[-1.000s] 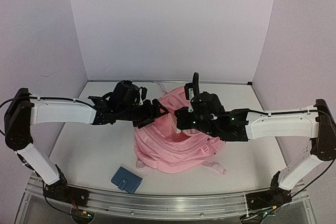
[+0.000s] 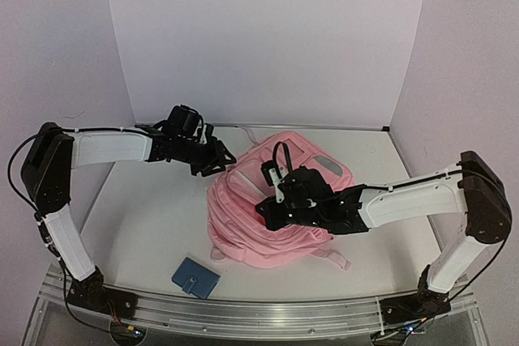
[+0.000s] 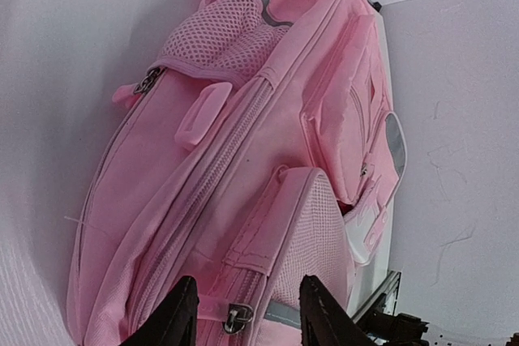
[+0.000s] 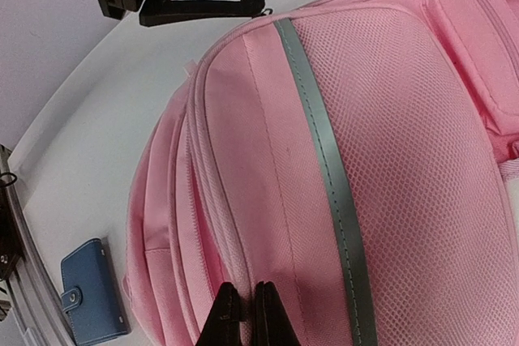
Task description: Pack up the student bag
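Note:
The pink bag (image 2: 259, 249) lies on the table, its mesh front panel (image 4: 405, 111) with a grey strip now folded over toward the left. My right gripper is shut on the piped edge of that panel. Above the bag's upper left side, my left gripper stands open. A strap with a metal zipper pull (image 3: 238, 318) shows between its fingers, not visibly clamped. A dark blue wallet (image 2: 195, 278) with a snap tab lies outside the bag, near the table's front edge. What is inside the bag is hidden.
Bare table (image 2: 146, 216) stretches left of the bag and also to its right. A strap (image 2: 331, 258) trails at the bag's lower right. Side walls and a metal front rail (image 2: 259, 309) bound the space.
My right gripper has moved left and down, drawing the panel over the bag's opening. My left gripper pulled away to the left, to the bag's upper left edge. The wallet is unmoved.

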